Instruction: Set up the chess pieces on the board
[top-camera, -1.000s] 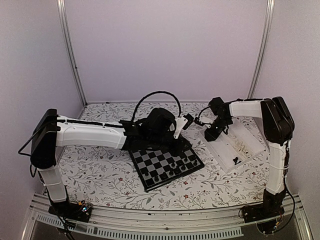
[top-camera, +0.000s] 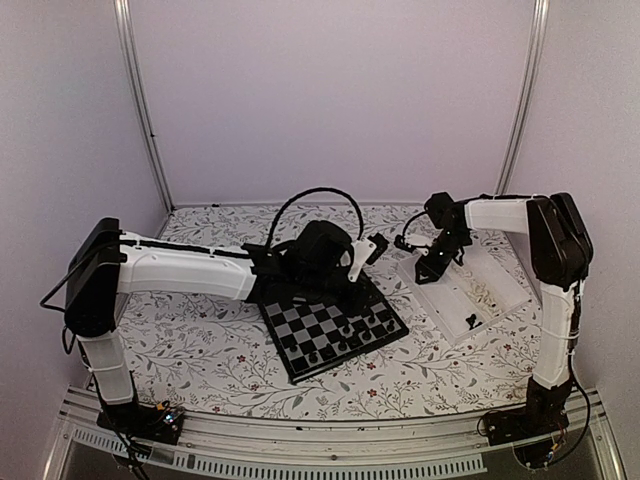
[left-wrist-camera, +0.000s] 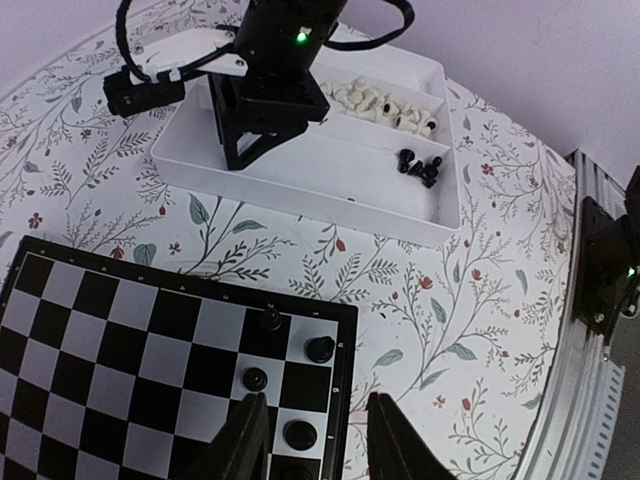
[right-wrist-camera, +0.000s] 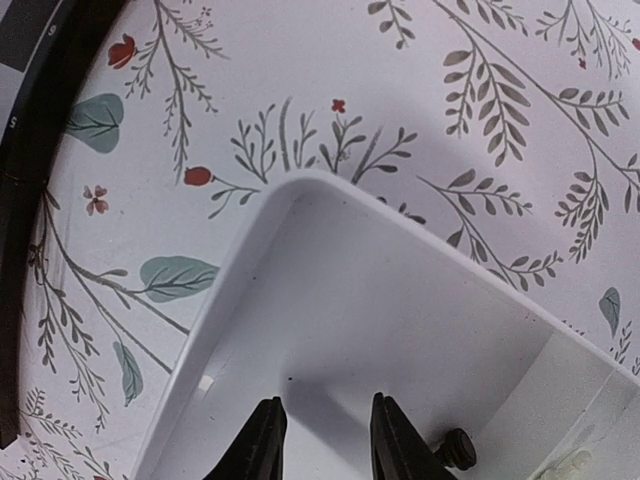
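Note:
The chessboard (top-camera: 300, 344) carries several black pieces, among them one (left-wrist-camera: 320, 349) near its corner in the left wrist view. My left gripper is open above the board, nothing between its fingers. My right gripper is low over the white tray (right-wrist-camera: 420, 300); its two fingertips show apart, and whether anything is between them lower down is hidden. A black piece (right-wrist-camera: 457, 449) lies in the tray just beside the right finger. More black pieces (left-wrist-camera: 420, 167) and white pieces (left-wrist-camera: 380, 103) lie in the tray.
The tray stands right of the board, with a strip of floral tablecloth (top-camera: 450, 370) between and in front of them. Walls enclose the table at the back and sides. My left arm covers the back of the board in the top view.
My right arm shifted slightly right over the tray. My left arm moved very slightly down in the top view.

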